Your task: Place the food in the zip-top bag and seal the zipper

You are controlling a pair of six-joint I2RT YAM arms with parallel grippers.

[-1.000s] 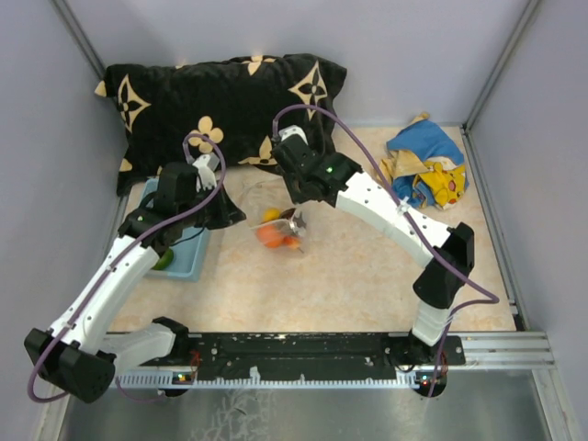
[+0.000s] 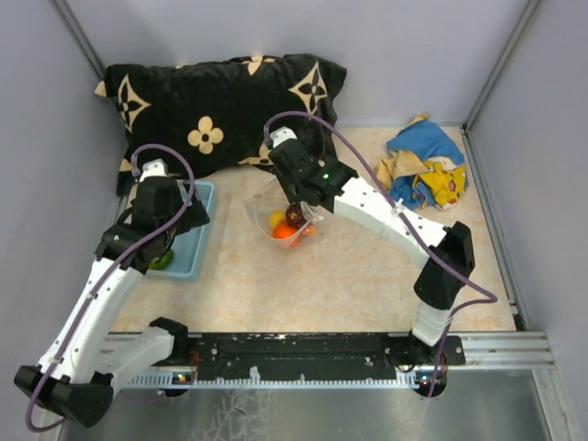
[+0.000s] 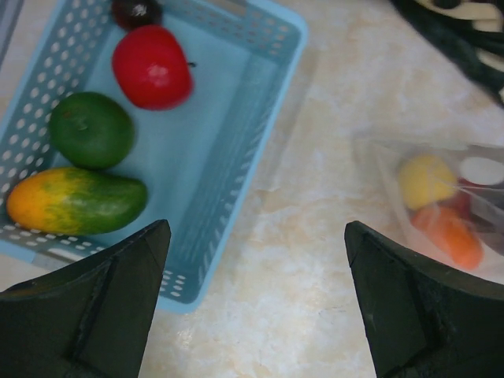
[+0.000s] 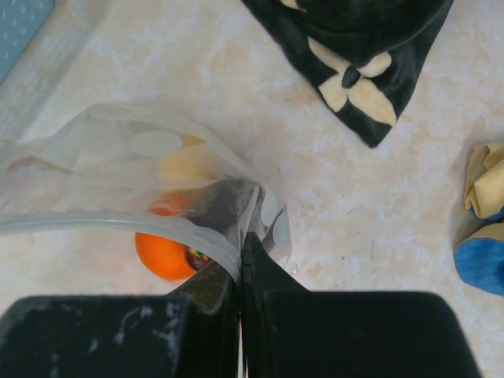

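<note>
The clear zip bag [image 2: 272,226] stands mid-table holding a yellow item [image 3: 425,179], orange items [image 2: 285,231] and a dark round one. My right gripper is shut on the bag's top edge. My left gripper hangs open above the blue basket [image 3: 206,264] and the table beside it. In the basket lie a red item [image 3: 153,67], a green avocado [image 3: 90,130], a green-orange papaya-like item [image 3: 75,201] and a small dark item [image 3: 135,12].
A black patterned pillow [image 2: 220,110] lies along the back. Blue and yellow cloths [image 2: 432,170] sit at back right. The front and right middle of the table are clear.
My left gripper has moved left, away from the bag and over the basket. The right arm has shifted slightly down and left at the bag.
</note>
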